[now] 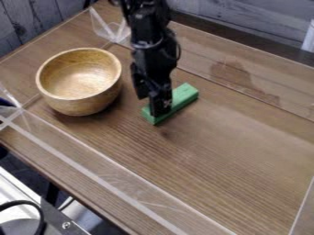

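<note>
A green block point(179, 101) lies on the wooden table at the centre, angled toward the upper right. The black gripper point(157, 99) is lowered over the block's left part, its open fingers down around it; whether they touch the block cannot be told. A wooden bowl point(79, 78) sits to the left of the gripper, apart from it.
The wooden table point(221, 156) is clear to the right and in front. Clear tape crosses its left side and upper left corner. Dark cables point(25, 213) lie beyond the table's lower left edge.
</note>
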